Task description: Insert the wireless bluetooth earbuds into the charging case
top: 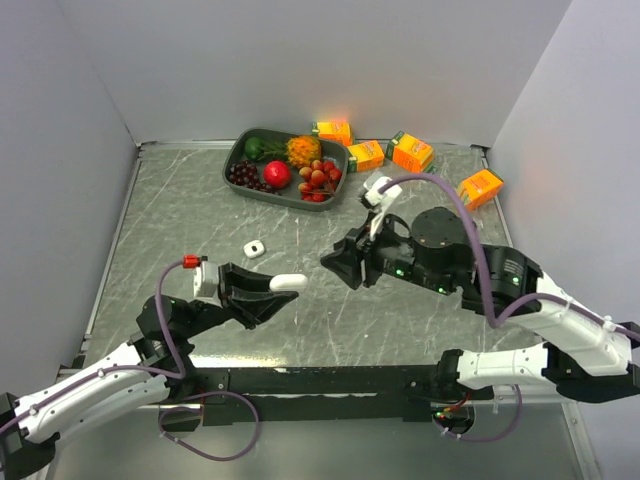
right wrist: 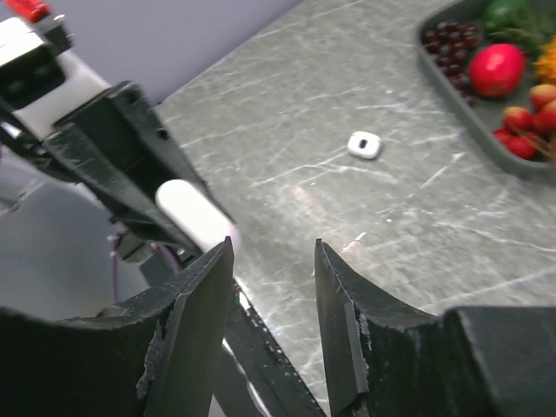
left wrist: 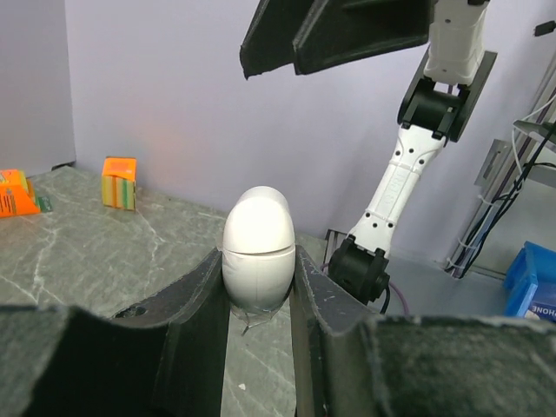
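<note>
A white oblong charging case (top: 288, 283), its lid seam visible in the left wrist view (left wrist: 258, 252), is held level in my left gripper (top: 257, 294), which is shut on it over the lower middle of the table. My right gripper (top: 350, 255) hangs to the right of the case, apart from it, with its fingers parted and nothing seen between them (right wrist: 274, 287). A small white square object (top: 254, 249) lies on the marble table above the left gripper; I cannot tell exactly what it is.
A grey tray (top: 230, 188) of fruit sits at the back centre. Several orange boxes (top: 410, 152) line the back right. The marble table (top: 170, 210) is clear at the left and around the middle. Its dark front edge (top: 310, 380) runs below both arms.
</note>
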